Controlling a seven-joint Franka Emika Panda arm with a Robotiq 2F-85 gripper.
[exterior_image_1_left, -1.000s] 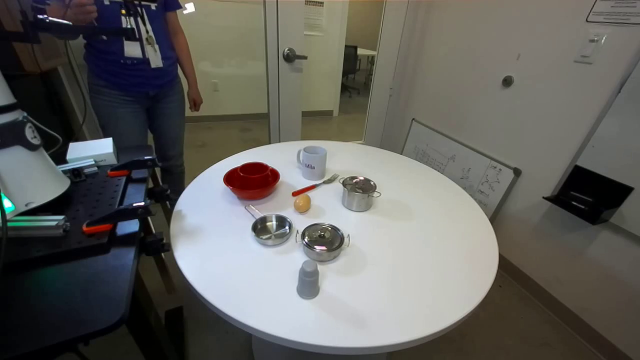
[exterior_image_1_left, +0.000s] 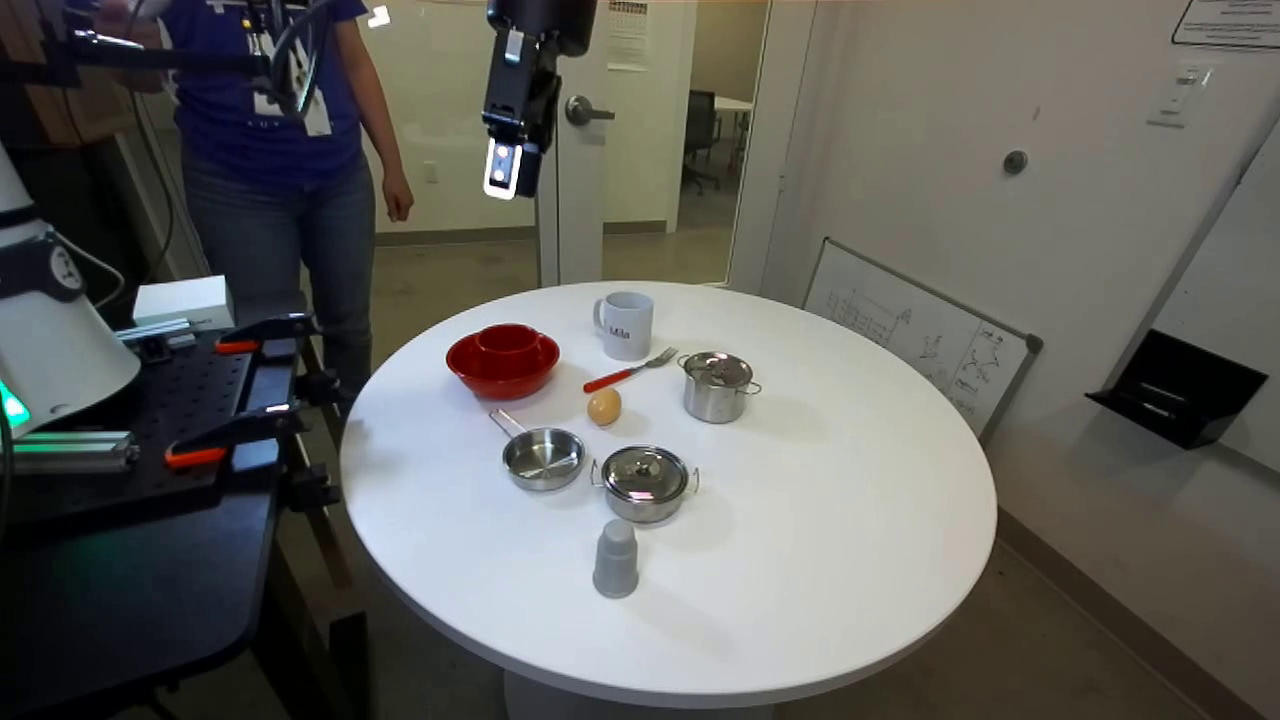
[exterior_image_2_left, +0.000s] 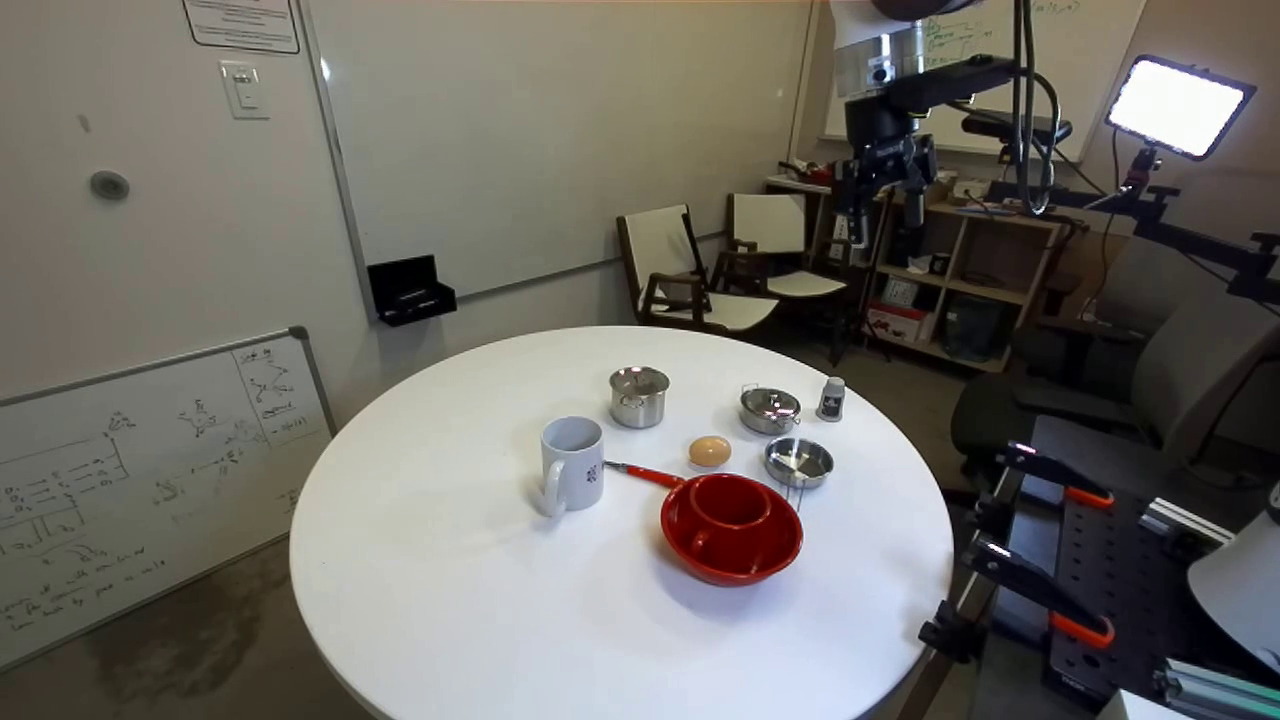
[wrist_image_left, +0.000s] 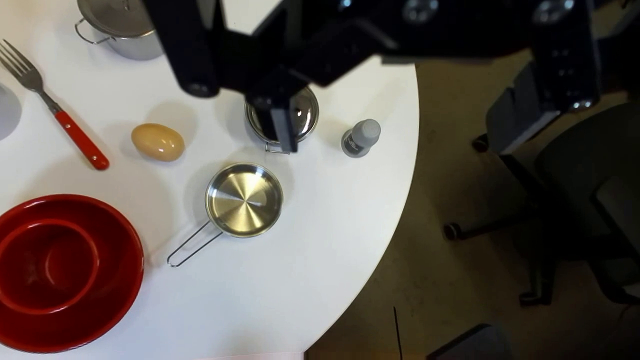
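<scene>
High above the round white table (exterior_image_1_left: 828, 480), my gripper (exterior_image_2_left: 887, 218) hangs clear of everything. In the wrist view its finger pads (wrist_image_left: 284, 128) stand wide apart, so the gripper is open with nothing between them. Below it a grey bottle (wrist_image_left: 360, 139) stands upright near the table edge. Beside that are a lidded shallow pot (wrist_image_left: 307, 113), partly hidden by a finger, and a small steel pan (wrist_image_left: 244, 200). A brown egg (wrist_image_left: 158, 142) lies between the pan and a red-handled fork (wrist_image_left: 81, 139). One red bowl (wrist_image_left: 21, 255) sits inside a larger red bowl (wrist_image_left: 123, 264).
A white mug (exterior_image_1_left: 626, 326) and a taller lidded pot (exterior_image_1_left: 717, 390) stand toward the table's far side in exterior view 1. The right part of the tabletop there is bare. A person (exterior_image_1_left: 276, 156) stands behind the table, to the left.
My gripper has come into exterior view 1 at the top, where it was out of sight before. The person's raised arm has shifted slightly. The tabletop objects have stayed put.
</scene>
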